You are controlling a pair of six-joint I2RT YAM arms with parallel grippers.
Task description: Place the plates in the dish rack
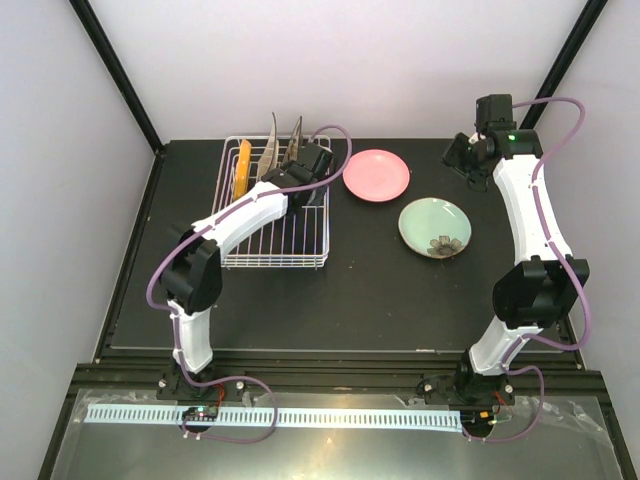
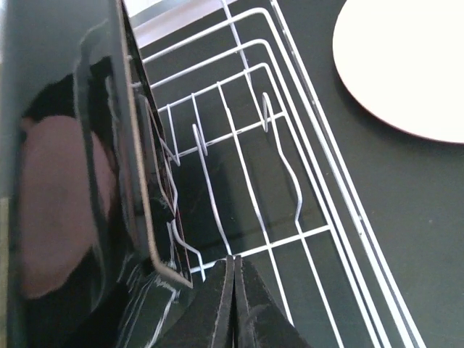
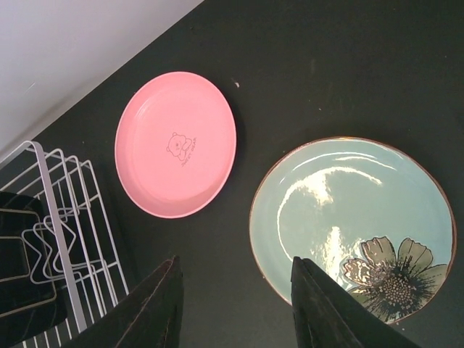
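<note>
The white wire dish rack [image 1: 270,262] holds an orange item [image 1: 243,166] and upright plates [image 1: 268,152] at its back. My left gripper is shut with nothing between its fingers, over the rack's right part, beside a dark upright piece in the left wrist view. A pink plate [image 3: 175,145] and a pale green plate with a flower design [image 3: 351,217] lie flat on the table right of the rack. My right gripper is open, empty, above the table near both plates.
The dark table [image 1: 370,300] is clear at the front and centre. A wall runs behind the rack and plates, with further walls at both sides.
</note>
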